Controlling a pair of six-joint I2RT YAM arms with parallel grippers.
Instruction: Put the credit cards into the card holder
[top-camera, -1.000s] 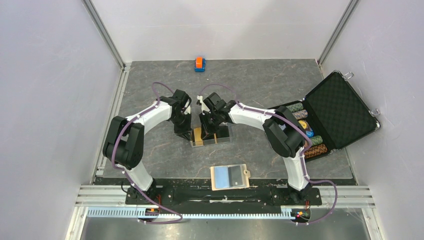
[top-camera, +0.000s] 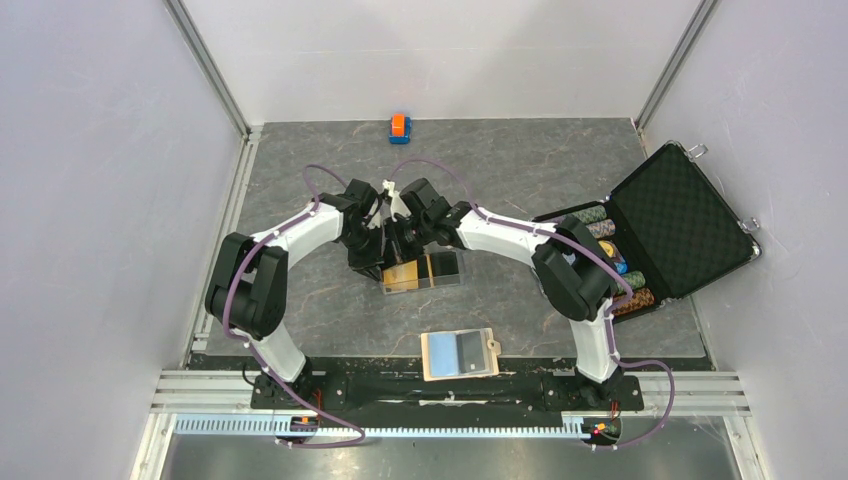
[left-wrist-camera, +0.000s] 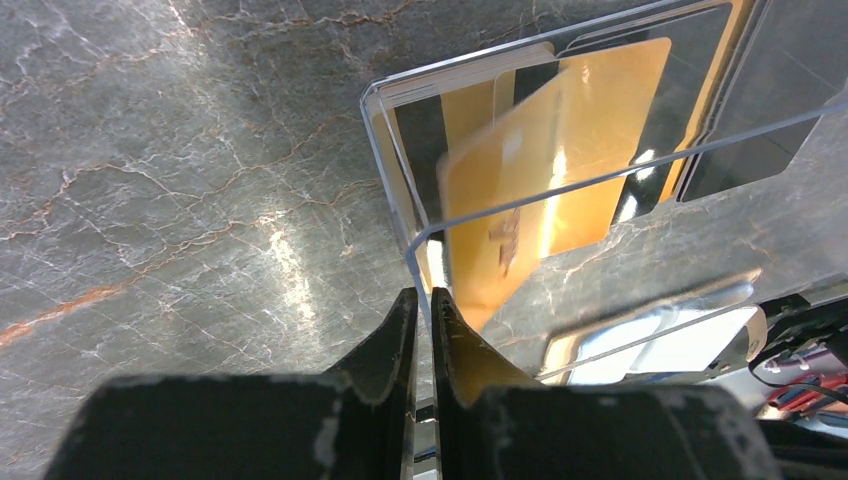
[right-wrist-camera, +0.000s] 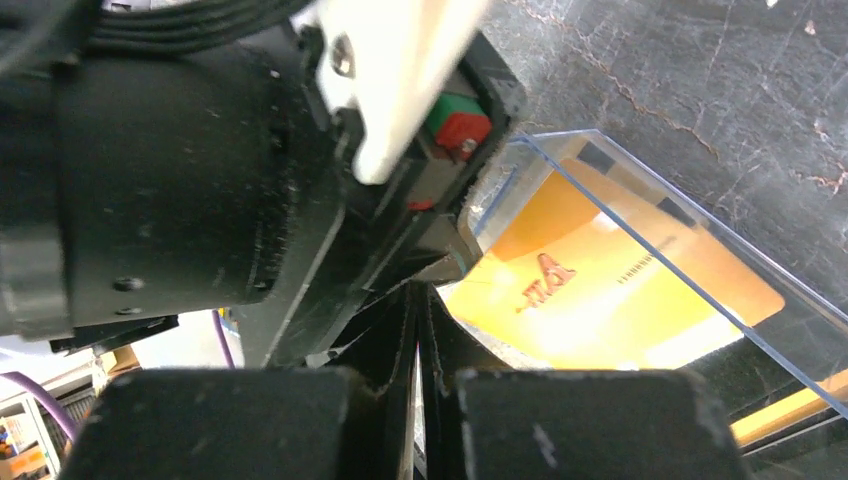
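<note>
A clear card holder (top-camera: 447, 285) lies on the table, with yellow and black cards inside. My left gripper is shut on the corner of its clear wall (left-wrist-camera: 385, 170). Just inside that corner, in the left wrist view, a yellow card (left-wrist-camera: 495, 225) leans at an angle, beside another yellow card (left-wrist-camera: 625, 100). The right wrist view shows a yellow card (right-wrist-camera: 600, 290) with red print behind the holder's clear rim (right-wrist-camera: 650, 245). My right gripper is shut by the holder's left end, nothing visible between its fingers; its exact contact with the cards is unclear.
A light board (top-camera: 494, 350) with blue and grey panels lies at the front edge. An open black case (top-camera: 685, 225) stands on the right, close to my right arm. An orange and blue object (top-camera: 399, 128) sits at the back.
My right gripper has shifted left towards the left gripper, and a wider stretch of yellow card shows in the holder. The left arm stays where it was.
</note>
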